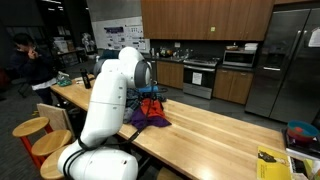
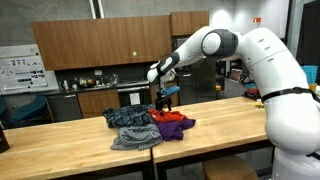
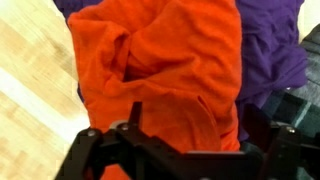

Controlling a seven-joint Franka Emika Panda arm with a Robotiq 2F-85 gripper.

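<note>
A crumpled orange-red cloth (image 3: pixel 170 60) fills most of the wrist view, with a purple cloth (image 3: pixel 275 45) under and beside it. My gripper is over the orange-red cloth, its fingers wide open and nothing held between them. In exterior view 2 the orange-red cloth (image 2: pixel 180 118) lies on the purple cloth (image 2: pixel 174 131). Dark grey cloth (image 2: pixel 128 116) and lighter grey cloth (image 2: pixel 136 137) are heaped beside them. How far the fingertips are above the fabric, or whether they touch it, cannot be told.
Bare wooden table (image 1: pixel 215 140) extends right of the cloths in exterior view 1. A yellow sheet (image 1: pixel 273 163) lies at its near right, near a container with a red-and-blue top (image 1: pixel 300 132). Stools (image 1: pixel 50 145) stand left of the table.
</note>
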